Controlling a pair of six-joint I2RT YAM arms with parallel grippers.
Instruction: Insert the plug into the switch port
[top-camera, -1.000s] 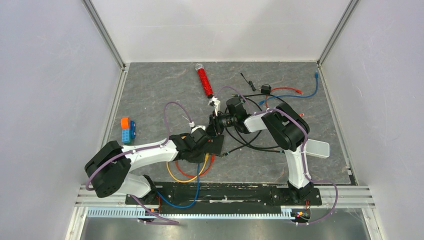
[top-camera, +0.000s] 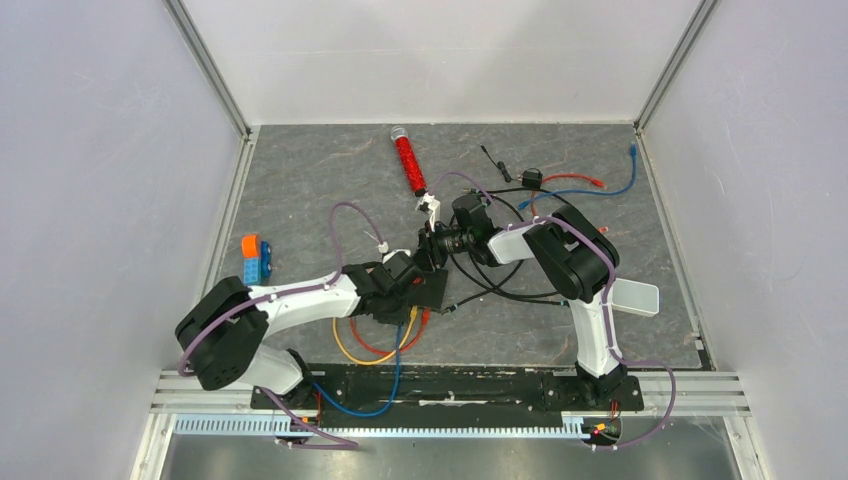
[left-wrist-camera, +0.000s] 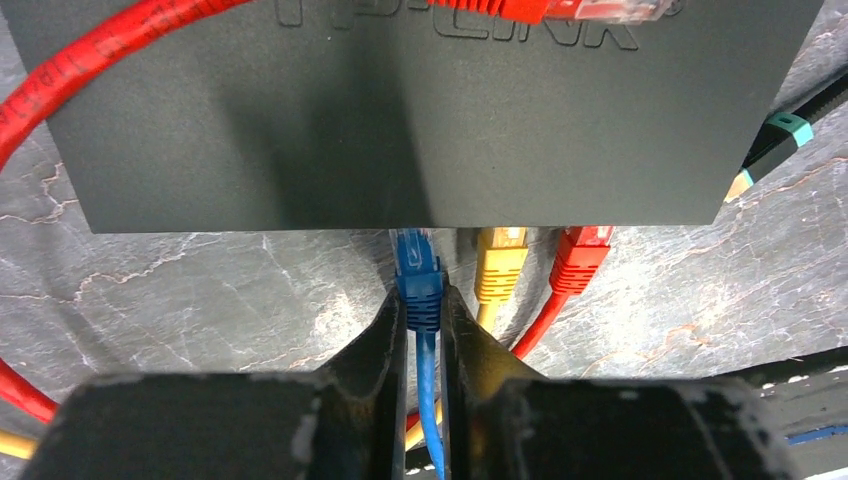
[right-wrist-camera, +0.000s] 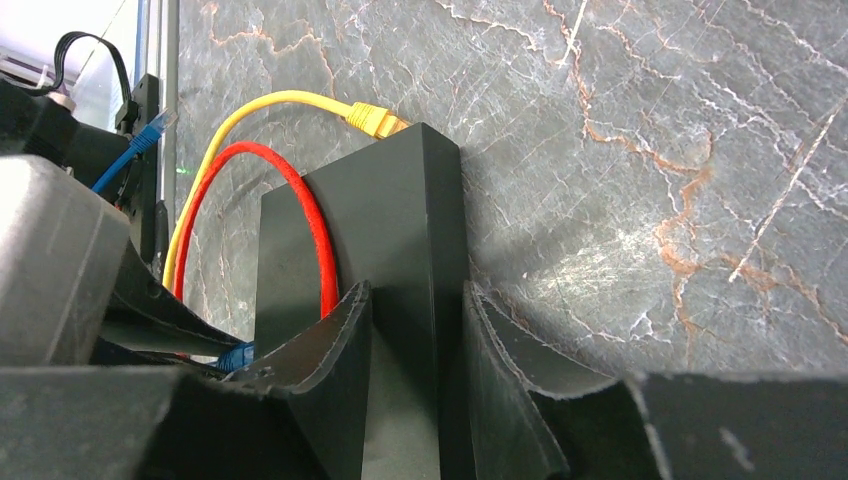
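The black switch (left-wrist-camera: 560, 130) lies flat, with yellow (left-wrist-camera: 500, 265) and red (left-wrist-camera: 578, 260) plugs at its port edge. My left gripper holds the blue plug (left-wrist-camera: 418, 262) in line beside them, its clear tip at the switch's edge; how far in it sits is hidden. My right gripper is at the switch (right-wrist-camera: 370, 200), fingertips close on either side of its edge in the right wrist view, gripping it.
A red microphone (top-camera: 408, 160) lies behind, loose black cables and a white case (top-camera: 635, 296) to the right, a toy (top-camera: 256, 260) to the left. The back left of the table is clear.
In the top view my left arm has shifted very slightly; the right arm looks unchanged.
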